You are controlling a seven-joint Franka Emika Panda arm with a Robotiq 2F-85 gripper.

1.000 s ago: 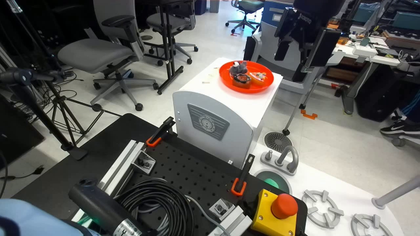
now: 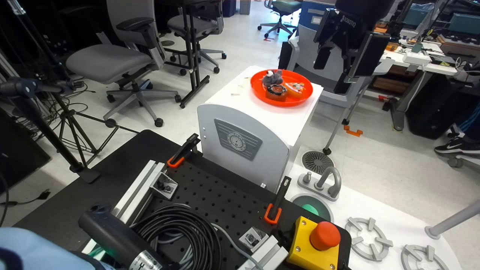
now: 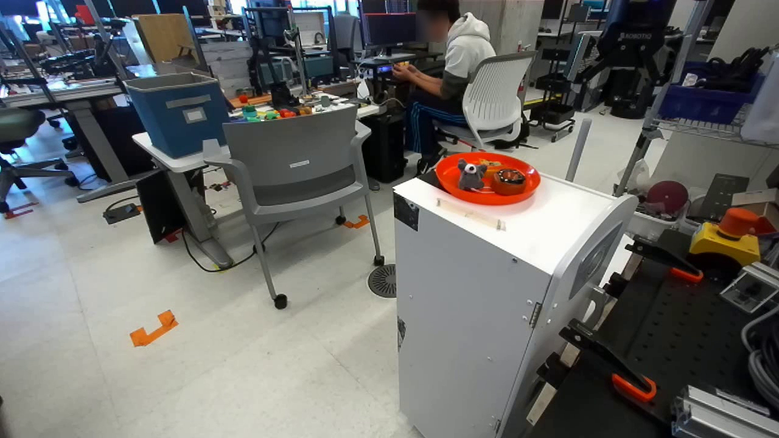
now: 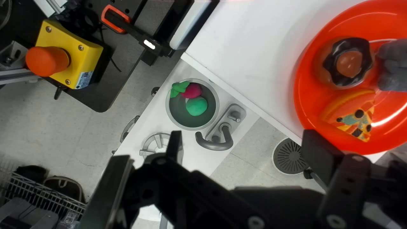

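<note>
High above the white toy kitchen, my gripper (image 2: 340,67) stands open, its two dark fingers wide apart with nothing between them. The wrist view shows the fingers on either side, below the sink and the plate. On the white cabinet top rests a red plate (image 4: 303,95). It carries a grey plush animal (image 3: 471,175), a brown round piece with a dark scalloped ring (image 4: 349,64) and an orange wedge with a patterned face (image 4: 356,118). Inside the round grey sink (image 4: 213,105) lie a green ball (image 4: 196,106) and a pink item with green leaves (image 4: 191,91).
A grey faucet (image 4: 225,139) rises beside the sink, near the burner rings (image 2: 369,238). An emergency-stop box (image 2: 315,245) and an orange-tipped clamp (image 2: 279,200) stand on the black table edge. Bare white cabinet top (image 4: 251,45) lies beside the plate.
</note>
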